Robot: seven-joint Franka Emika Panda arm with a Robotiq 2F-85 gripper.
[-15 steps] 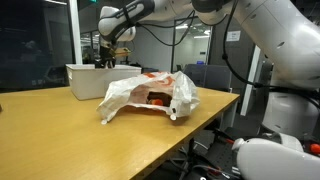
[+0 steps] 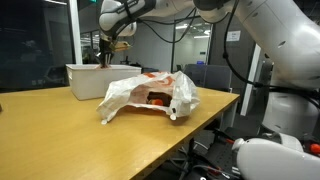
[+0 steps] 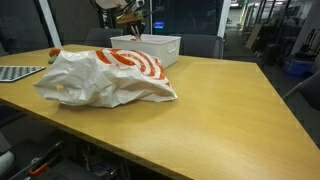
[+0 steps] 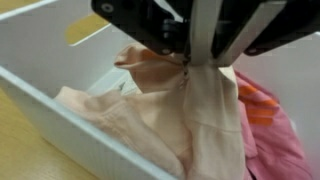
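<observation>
My gripper is over the white box, pointing down into it, and its fingers are shut on a pale peach cloth (image 4: pixel 212 125). The cloth is bunched up at the fingertips and hangs in folds inside the box (image 4: pixel 75 125). Beside it in the wrist view lies a pink cloth (image 4: pixel 275 140) with orange markings (image 4: pixel 258 105). From exterior view 1 the gripper (image 2: pixel 103 62) is at the top of the box (image 2: pixel 88 82), whose wall hides the cloths. The gripper (image 3: pixel 136 35) also shows above the box (image 3: pixel 165 47) in exterior view 2.
A crumpled white plastic bag (image 2: pixel 125 98) with red print lies open in the table's middle, with something red and dark inside (image 2: pixel 158 97). A flat grey object with a white rim lies at the table's left in exterior view 2. Much of the table (image 3: pixel 220 105) is bare.
The gripper has risen slightly over the box in exterior view 1. The bag and box have stayed in place.
</observation>
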